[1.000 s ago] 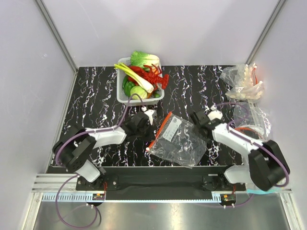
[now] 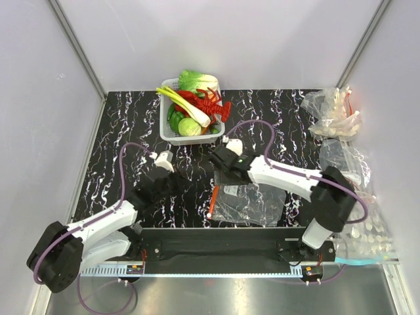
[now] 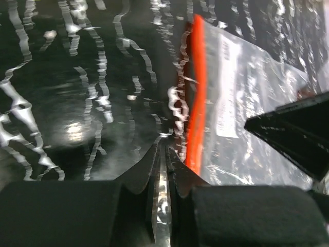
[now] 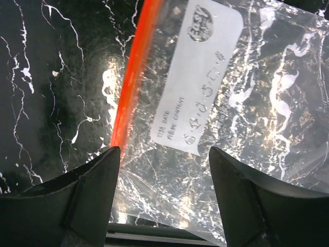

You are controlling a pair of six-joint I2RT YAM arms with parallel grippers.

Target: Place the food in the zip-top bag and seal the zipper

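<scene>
A clear zip-top bag [image 2: 252,209] with an orange zipper strip [image 2: 213,200] lies flat and looks empty; its strip edge faces left. Over its far left part hovers my right gripper, fingers apart around nothing, with the white label [image 4: 198,77] below and ahead. In the left wrist view, a narrow gap separates the fingers of my left gripper; nothing is between them, and the strip is just to the right. Food fills a grey basket [image 2: 163,125] at the back: a leek [image 2: 190,109], red lobster [image 2: 211,105], lettuce [image 2: 197,81], and cabbage [image 2: 189,127].
Several plastic bags lie along the right wall, including a filled one [image 2: 336,121] at the back and another [image 2: 364,230] nearer the front. The black marbled table [image 2: 121,157] is bare on the left. My right arm reaches across the bag.
The bag has turned so its strip stands more upright in the top view. My left gripper has moved left, off the strip; my right gripper has swung left across the bag.
</scene>
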